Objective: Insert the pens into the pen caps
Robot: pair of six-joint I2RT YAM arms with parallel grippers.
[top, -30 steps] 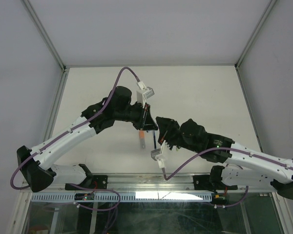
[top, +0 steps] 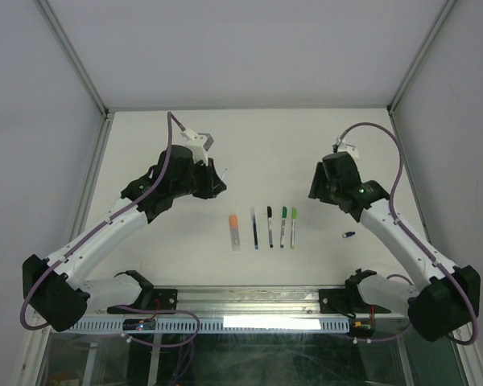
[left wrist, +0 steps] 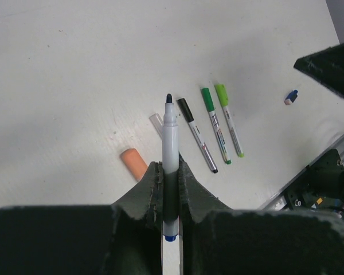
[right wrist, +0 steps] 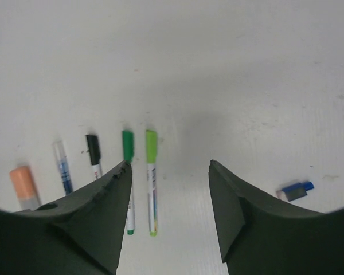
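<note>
An uncapped marker (left wrist: 170,143) with a dark blue tip and a blue end stands between the fingers of my left gripper, shut on its barrel. On the table at the right lies the short blue cap (right wrist: 296,191), apart from everything else. My right gripper hangs above the table with its fingers apart and nothing between them. From above, my left gripper (top: 217,189) is left of the table's middle, and my right gripper (top: 320,197) is up and left of the cap.
Capped pens lie in a row mid-table: a black one (right wrist: 93,152), a dark green one (right wrist: 128,146) and a light green one (right wrist: 152,146). A blue pen (right wrist: 63,167) and an orange-capped piece (right wrist: 24,184) lie left of them. The table's far half is clear.
The grippers have parted from close together at the middle. My left arm has drawn back left with the marker; my right arm has swung right and away from the front edge, uncovering the pens.
</note>
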